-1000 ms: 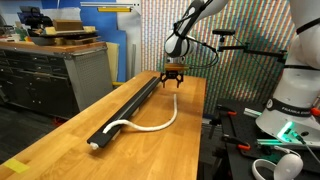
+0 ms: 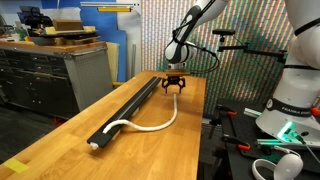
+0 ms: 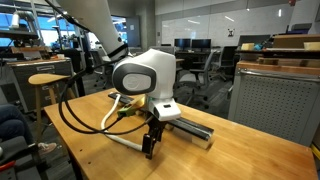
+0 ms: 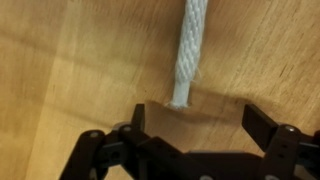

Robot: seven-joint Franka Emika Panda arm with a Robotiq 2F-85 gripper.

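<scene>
A white braided rope (image 2: 155, 128) lies on the wooden table, curving from the near end of a long dark channel toward the far side. Its tip, seen as the rope end (image 4: 181, 98) in the wrist view, points at the space between my fingers. My gripper is open and nothing is between its fingertips. In exterior view 1 the gripper (image 2: 176, 84) hangs low over the table, just beyond the rope's far end. From the other side, the gripper (image 3: 152, 142) appears close above the wood with the rope (image 3: 122, 141) leading up to it.
The dark channel (image 2: 128, 108) runs lengthwise along the table, beside the rope. Bare wood (image 2: 85, 155) spreads over the near part of the table. A stool (image 3: 50, 80) stands beyond the table in exterior view 2.
The gripper has come down a little toward the table and the rope's far end. Rope and channel have stayed where they were.
</scene>
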